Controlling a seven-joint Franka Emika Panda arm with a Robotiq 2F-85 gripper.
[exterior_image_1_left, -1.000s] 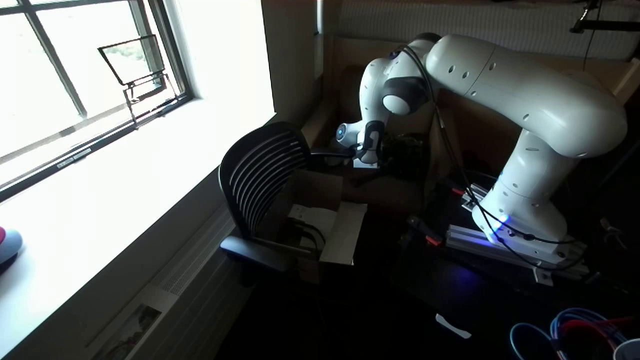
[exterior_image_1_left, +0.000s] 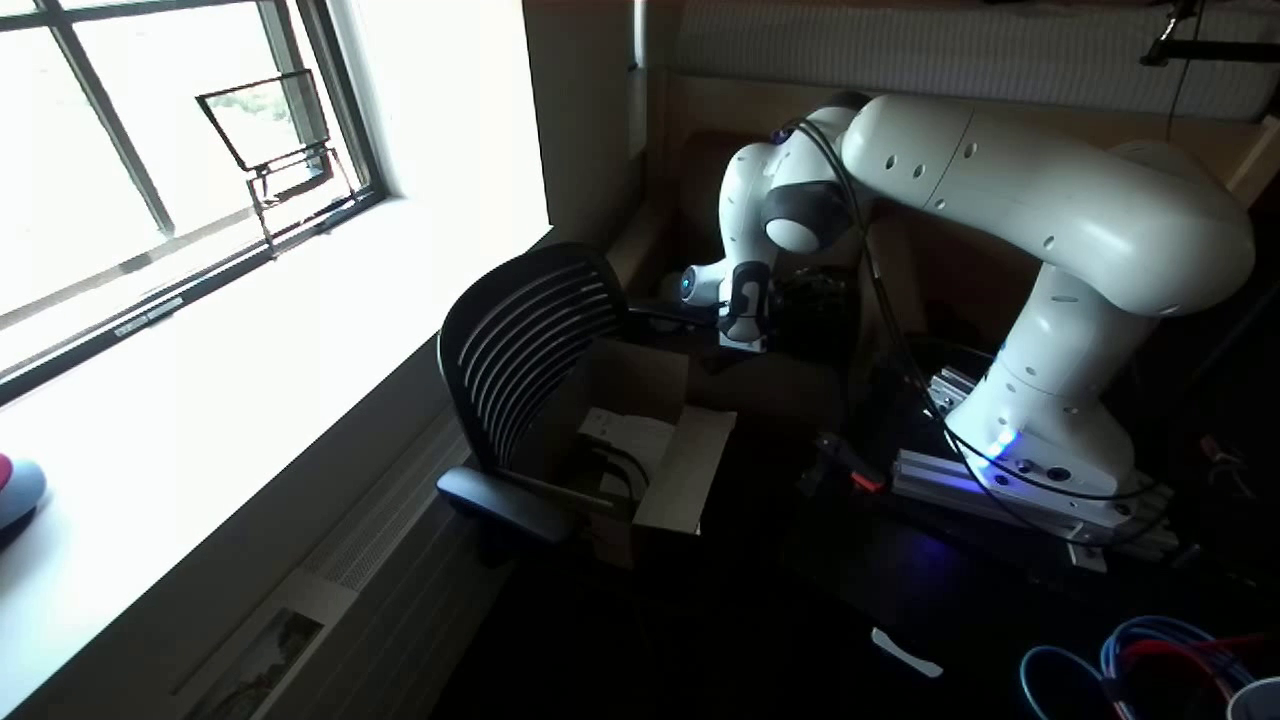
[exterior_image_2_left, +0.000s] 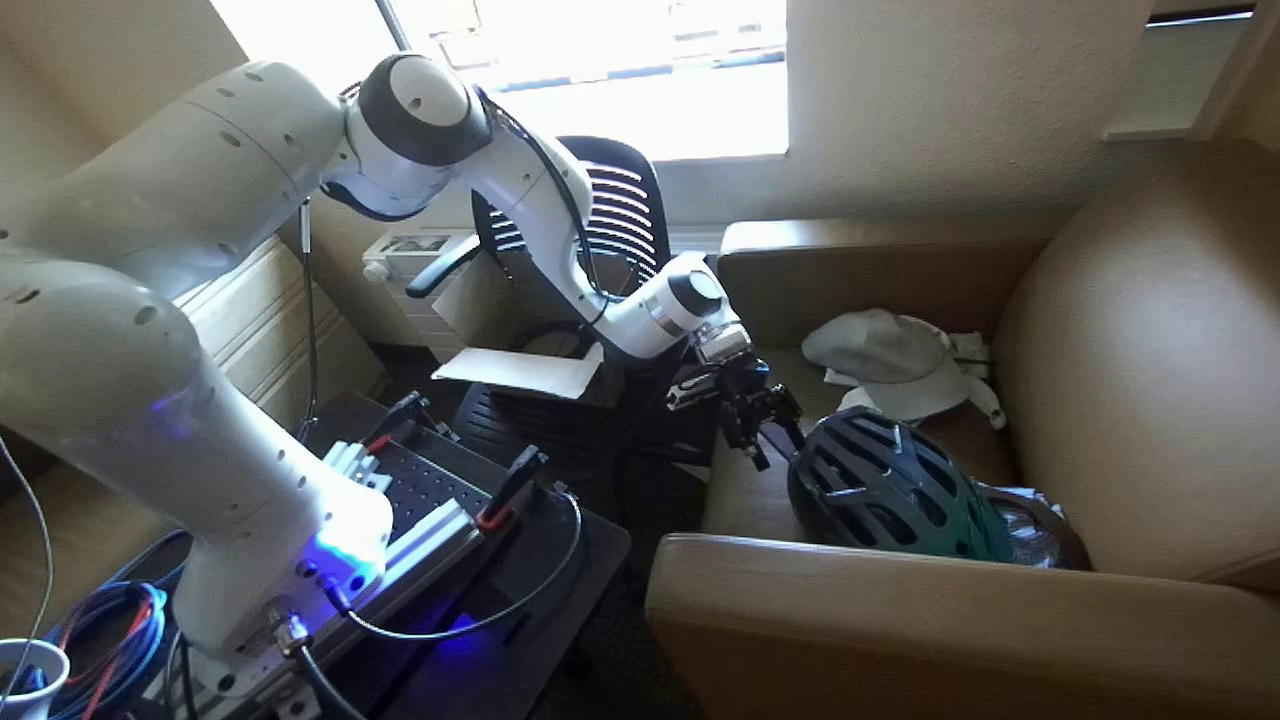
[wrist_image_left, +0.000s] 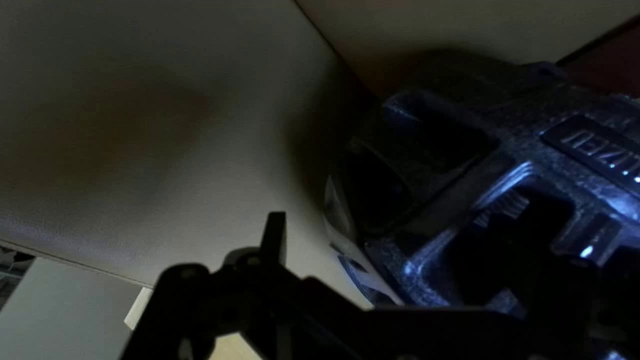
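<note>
A dark helmet with wide vents, green toward one side, rests on the tan armchair seat; the helmet (exterior_image_2_left: 894, 486) lies close to the near armrest. My gripper (exterior_image_2_left: 780, 446) is low at the helmet's left edge, fingers open. In the wrist view the helmet (wrist_image_left: 516, 174) fills the right side, and one dark finger (wrist_image_left: 274, 237) stands over the bare seat to its left. The other finger is lost in the dark against the helmet, so I cannot tell whether it touches or enters a vent. A white cap (exterior_image_2_left: 888, 354) lies behind the helmet on the seat.
The armchair's near armrest (exterior_image_2_left: 960, 600) and far armrest (exterior_image_2_left: 888, 246) bound the seat. A black office chair (exterior_image_1_left: 534, 360) holding an open cardboard box (exterior_image_1_left: 690, 468) stands beside my forearm. Something clear and crinkled (exterior_image_2_left: 1038, 534) lies to the right of the helmet.
My arm has come down, with the wrist shifting slightly right in exterior view 1. The box flap and the office chair's armrest have shifted very slightly.
</note>
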